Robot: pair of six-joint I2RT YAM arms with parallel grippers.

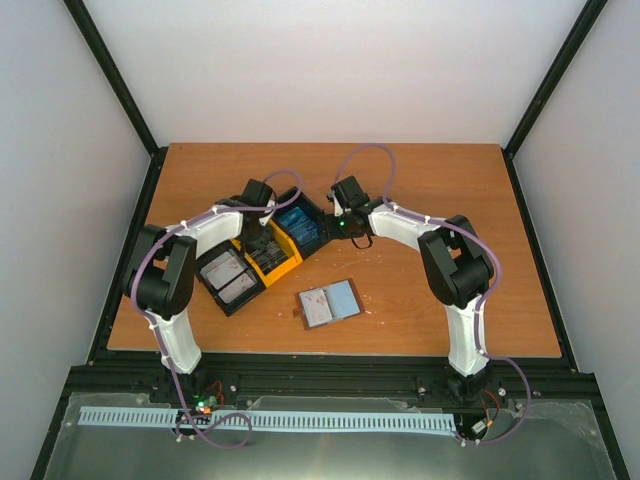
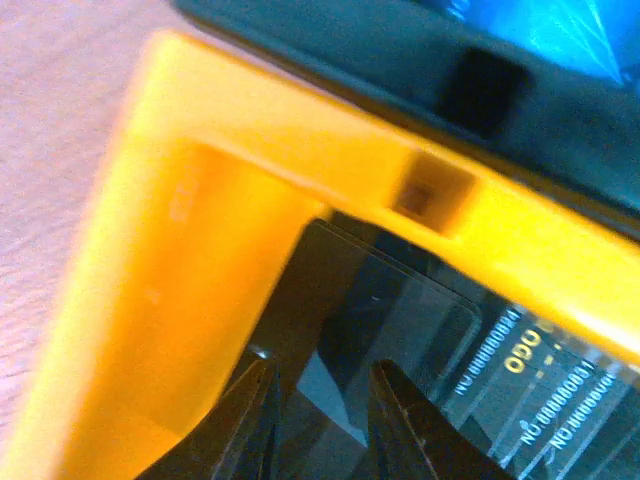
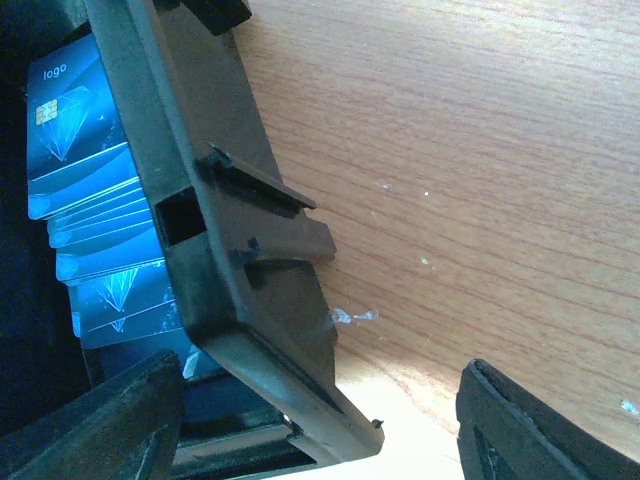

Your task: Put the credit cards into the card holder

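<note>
In the left wrist view, black cards (image 2: pixel 390 320) with white print lie inside the yellow box (image 2: pixel 200 265). My left gripper is over them, its fingers part open with a black card surface showing in the gap. Whether the tips touch a card I cannot tell. Blue cards (image 3: pixel 105 190) are stacked in a black box (image 3: pixel 215 250) in the right wrist view. Beside that box's wall, my right gripper stands open and empty. The open card holder (image 1: pixel 329 303), with pale inner pages, lies flat nearer the front in the top view.
A second black box (image 1: pixel 230 277) with white cards adjoins the yellow box on its lower left. The wooden table (image 1: pixel 440 320) is clear to the right and around the card holder.
</note>
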